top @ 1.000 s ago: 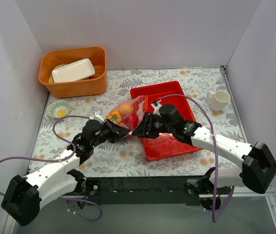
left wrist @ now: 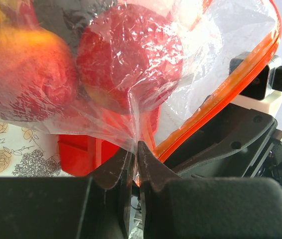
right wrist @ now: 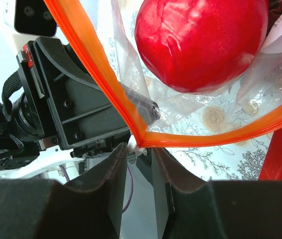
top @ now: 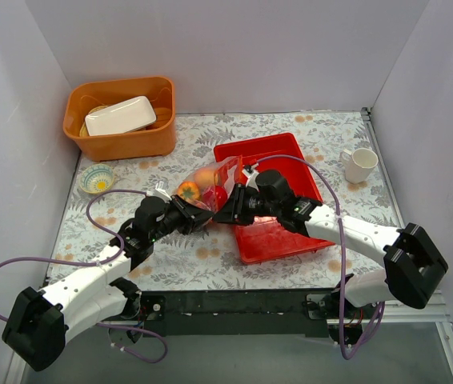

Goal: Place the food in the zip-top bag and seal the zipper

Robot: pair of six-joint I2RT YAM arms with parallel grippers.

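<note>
A clear zip bag (top: 217, 172) with an orange zipper rim (right wrist: 206, 139) holds a red apple (right wrist: 198, 40), a peach-coloured fruit (left wrist: 29, 74) and what looks like an orange pepper (top: 187, 190). My left gripper is shut on the bag's plastic at its lower corner. My right gripper is part open at the zipper's corner, beside a small white piece (right wrist: 133, 145) at the end of the orange strip. In the top view the two grippers meet just below the bag.
A red tray (top: 282, 252) lies behind and under my right arm. An orange bin (top: 118, 146) with a white dish stands back left, a small bowl (top: 97, 178) at left, a white mug (top: 360, 165) at right.
My right arm has shifted slightly, its elbow moving up and to the left, while the gripper stays at the bag's corner. The left arm has not visibly moved.
</note>
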